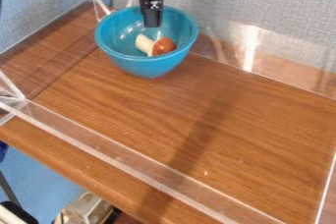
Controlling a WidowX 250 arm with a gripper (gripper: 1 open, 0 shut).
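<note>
My black gripper [151, 20] hangs at the top of the view, its fingers reaching down over the back half of a teal bowl [144, 63]. In the bowl lie a pale, elongated object [144, 43] and an orange-brown round object [163, 47], side by side below my fingertips. The gripper is open; I see nothing held in it.
The bowl stands at the back left of a wooden table [223, 144] bordered by clear low walls. The middle and right of the table are bare. Grey and blue fabric partitions rise behind and to the left.
</note>
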